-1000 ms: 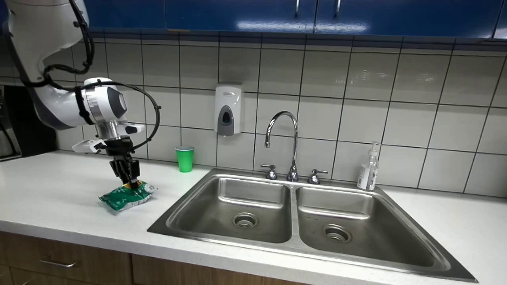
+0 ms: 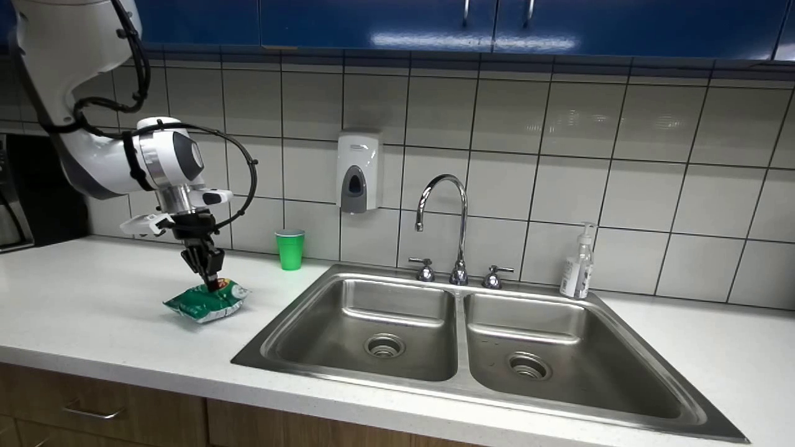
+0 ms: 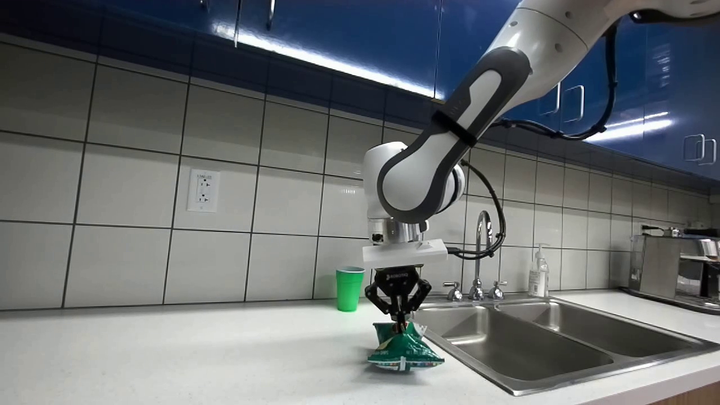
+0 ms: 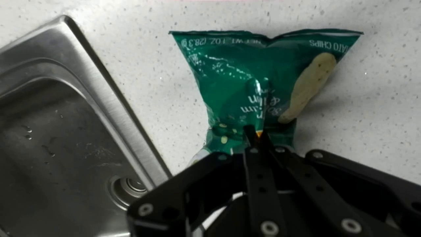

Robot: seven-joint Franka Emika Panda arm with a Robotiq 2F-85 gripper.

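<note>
A green potato chip bag (image 2: 206, 302) is near the sink's left corner, its middle pinched into a fold. My gripper (image 2: 213, 284) points down from above with its fingers shut on that fold. In exterior view 2 the bag (image 3: 403, 354) bulges out below the gripper (image 3: 401, 327), a shadow on the counter under it. From the wrist, the bag's printed upper half (image 4: 236, 75) spreads out flat while creases run toward the gripper. Its other end is mostly hidden behind the fingers. Whether the bag is clear of the counter is hard to tell.
A green cup (image 2: 290, 249) stands against the tiled wall behind the bag. The double steel sink (image 2: 459, 350) with its tall faucet (image 2: 460, 223) lies to the right, and a soap bottle (image 2: 578, 268) stands behind it. Left of the bag, the counter (image 3: 182, 358) is bare.
In exterior view 1 my gripper and the bag have shifted together a little to the right and slightly up in the picture. The bag has turned slightly; the cup has not moved.
</note>
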